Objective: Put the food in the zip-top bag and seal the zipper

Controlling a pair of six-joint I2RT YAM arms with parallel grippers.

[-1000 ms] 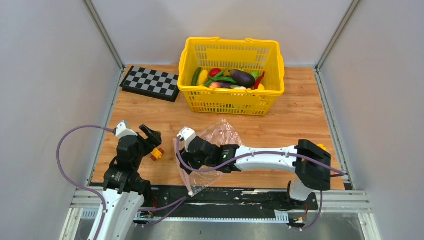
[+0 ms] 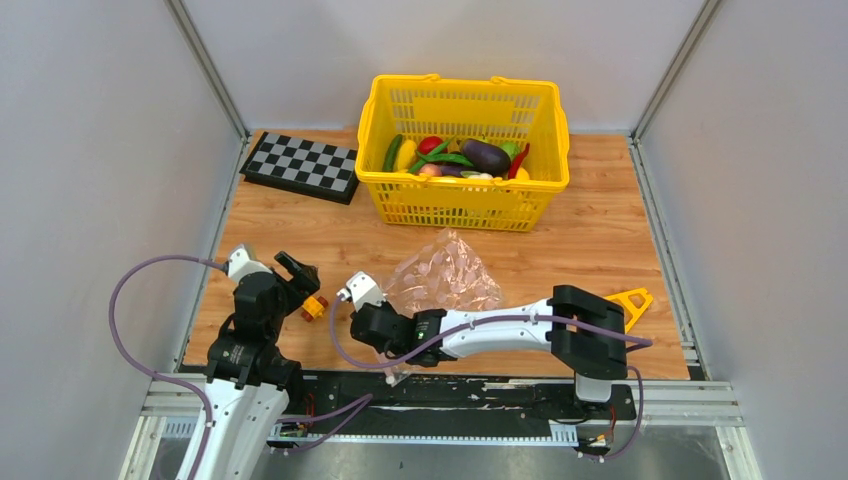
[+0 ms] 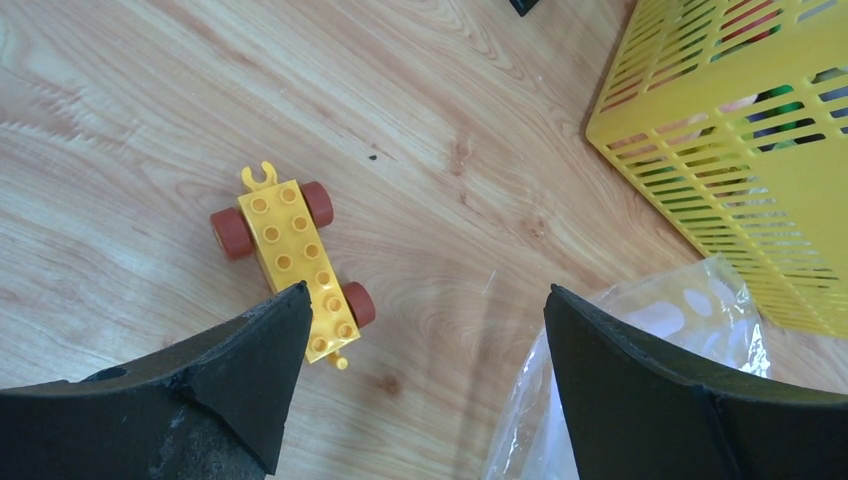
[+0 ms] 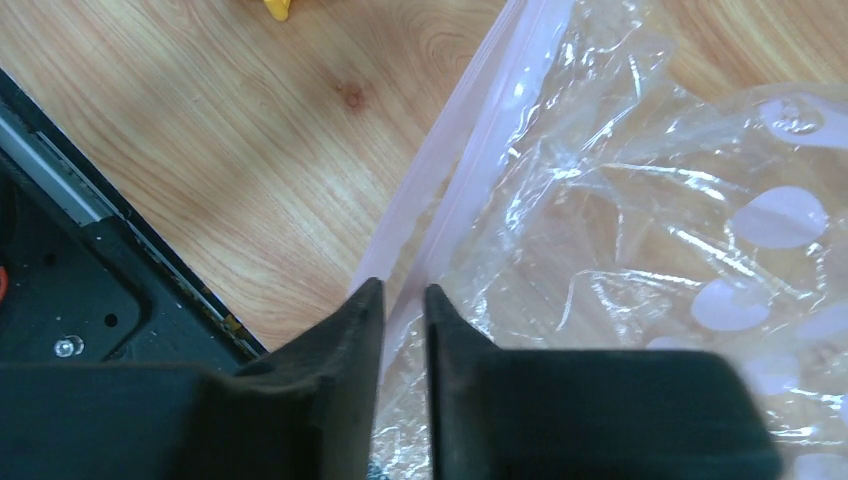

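Note:
The clear zip bag lies flat at the table's front middle, partly hidden under my right arm. In the right wrist view its pale zip strip runs between the tips of my right gripper. Those fingers stand close together with a narrow gap; whether they pinch the strip is unclear. Wide open and empty, my left gripper hovers left of the bag, near a yellow toy block car. Toy food, including an eggplant and a green cucumber, sits in the yellow basket.
A checkered board lies at the back left. A yellow triangular piece rests at the right, beyond my right arm. The table's right half behind that arm is clear except for the basket and the yellow piece. The bag's near corner overhangs the table's front edge.
My right arm went left and toward the front edge. The bag has shifted a little to the right. The left arm has hardly moved.

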